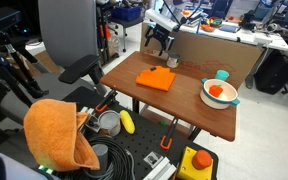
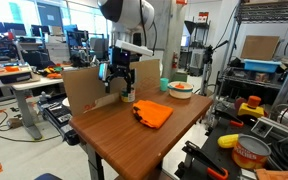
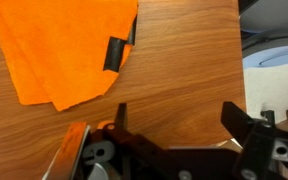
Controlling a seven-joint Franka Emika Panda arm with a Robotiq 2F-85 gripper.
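Observation:
An orange cloth (image 1: pixel 156 80) lies flat on the wooden table. In the wrist view it fills the upper left, and a short black object (image 3: pixel 114 53) rests near its edge. My gripper stands open above bare wood beside the cloth, its two fingers wide apart with nothing between them. In the exterior view the dark gripper (image 1: pixel 161 47) hangs over the table's back edge. A small pale cup (image 2: pixel 128 96) stands close to it. An orange item (image 3: pixel 68 150) shows partly behind the left finger.
A white bowl (image 1: pixel 220 101) with orange-red contents and a teal cup (image 1: pixel 222 75) stand at the table's right. Cardboard (image 1: pixel 212 57) walls the back. Desks and equipment stand behind it. The table's front middle is clear.

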